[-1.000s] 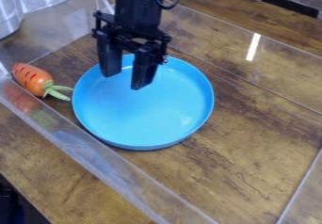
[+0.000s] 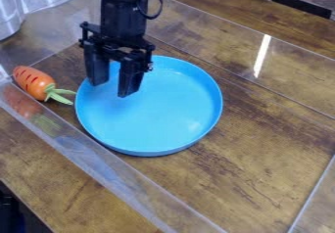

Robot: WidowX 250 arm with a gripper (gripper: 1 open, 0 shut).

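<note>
My black gripper (image 2: 114, 59) hangs over the back left part of a blue plate (image 2: 164, 115), its two fingers apart and pointing down, with nothing visible between them. An orange toy carrot (image 2: 34, 83) with green leaves lies left of the plate, tip toward the back.
Clear plastic walls or panels (image 2: 98, 170) run along the left and front left. The wooden table (image 2: 268, 139) is clear to the right of the plate. A pale padded or foil-like item is at the top left corner.
My gripper has moved left across the back of the plate, toward the carrot's side. The plate and carrot have not visibly moved.
</note>
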